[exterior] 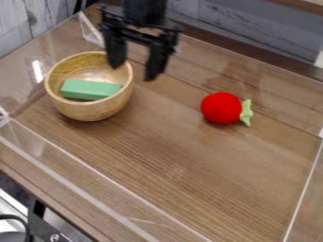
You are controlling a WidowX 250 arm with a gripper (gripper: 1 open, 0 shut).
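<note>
My gripper (pixel 135 59) hangs dark and motion-blurred at the upper middle, open, with its left side over the back of a wooden bowl (pixel 111 110). In the bowl lies a green block (pixel 89 90). To the right a red tomato-like object (pixel 221 108) with a pale green top rests on the table. The space between the fingers is too blurred to make out in detail.
The wooden table (pixel 202 180) is otherwise clear across the front and right. Dark cables lie beyond its edge at the lower left.
</note>
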